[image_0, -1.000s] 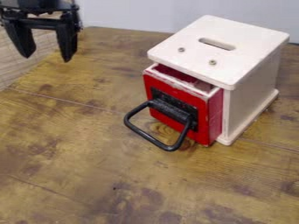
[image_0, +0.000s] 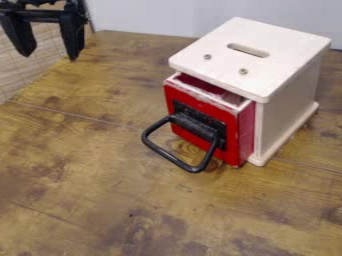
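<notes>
The black gripper (image_0: 46, 36) hangs at the top left, partly cut off by the frame's edge, its two fingers spread apart with nothing visible between them. A white wooden box (image_0: 286, 104) with a slot in its top stands at the right. Its red-fronted drawer (image_0: 231, 134) is pulled out slightly, with a black handle (image_0: 175, 157) sticking out toward the lower left. The gripper is well apart from the box and handle.
The wooden table (image_0: 120, 210) is clear across the left and front. A woven mat or panel (image_0: 19, 72) lies along the upper left edge, and a white wall is behind.
The gripper has moved left and a little upward, toward the frame's corner. The box, drawer and handle look unchanged.
</notes>
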